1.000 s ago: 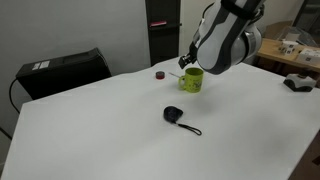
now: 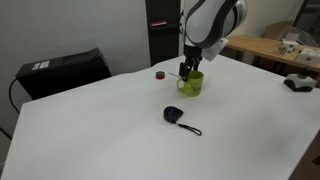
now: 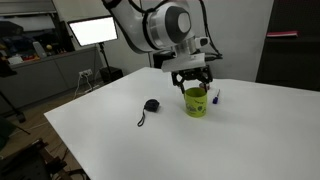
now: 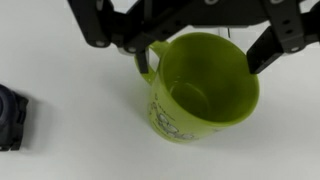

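A lime-green mug (image 2: 194,88) stands upright on the white table, its handle to the left in exterior view 1. From above, the wrist view looks into the mug (image 4: 205,85), which appears empty, with printing on its outer side. My gripper is open at the mug's rim, one dark finger on each side of the mug's far part. In exterior view 2 the fingers hang just over the mug (image 3: 195,106). Whether they touch it, I cannot tell.
A black object with a strap (image 2: 174,115) lies in front of the mug. Behind are a small red-and-black round item (image 2: 160,75) and a black case (image 2: 65,75) at the back left. Most of the table's front is bare.
The arm has shifted and turned over the mug, its fingers now lower and closer to the rim. Mug and black strapped object stay where they were.
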